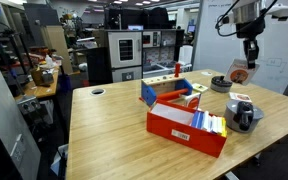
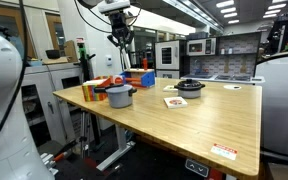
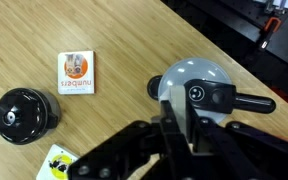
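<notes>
My gripper [image 1: 250, 66] hangs above the right side of the table, shut on a thin white card. In exterior view 1 the card [image 1: 241, 73] shows an orange-brown picture; in the wrist view the white card [image 3: 178, 104] is seen nearly edge-on. Below the gripper stands a grey pot [image 1: 244, 116], apart from the card. A black piece with a smiley face and a long handle [image 3: 254, 103] lies across the pot's top. Exterior view 2 shows the raised gripper [image 2: 122, 46], with its card hard to make out.
An orange "numbers" card [image 3: 81, 72] and a yellow-and-white card [image 3: 58, 162] lie flat near a black lidded pot [image 3: 24, 115]. A red box [image 1: 189, 129] with colourful booklets stands beside a wooden toy toolbox with blue ends. The table's left half [image 1: 106, 130] is largely clear.
</notes>
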